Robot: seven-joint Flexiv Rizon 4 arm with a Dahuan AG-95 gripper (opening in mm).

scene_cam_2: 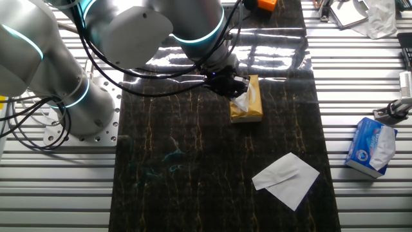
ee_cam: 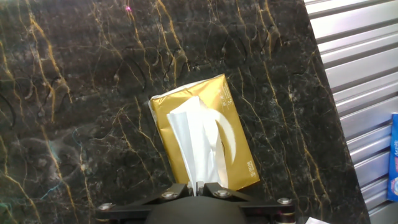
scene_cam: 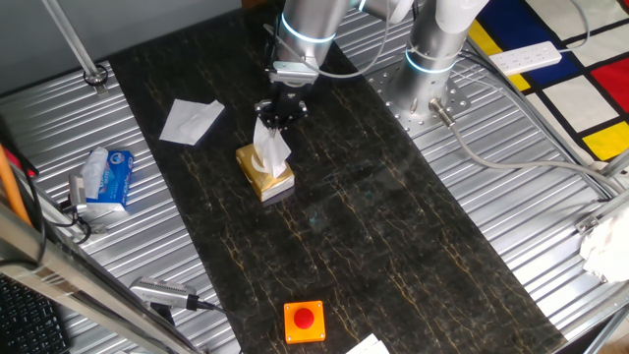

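A gold tissue pack (scene_cam: 257, 181) lies on the dark marbled table, and a white tissue (scene_cam: 271, 147) stands up out of its slot. In the wrist view, the tissue (ee_cam: 198, 140) runs from the slot of the pack (ee_cam: 233, 134) down to my gripper. The fingertips are close together, shut on the tissue's upper end, with a thin white strip showing between them. The tissue's lower part is still in the pack. From the opposite side, the arm partly covers the tissue (scene_cam_2: 242, 101) standing up out of the gold pack (scene_cam_2: 254, 106).
A loose white tissue (scene_cam: 191, 122) lies flat on the table. Off the marbled surface sits a blue tissue pack (scene_cam: 115, 181). An orange box with a red button (scene_cam: 305, 319) stands near the front. Much of the table's middle is clear.
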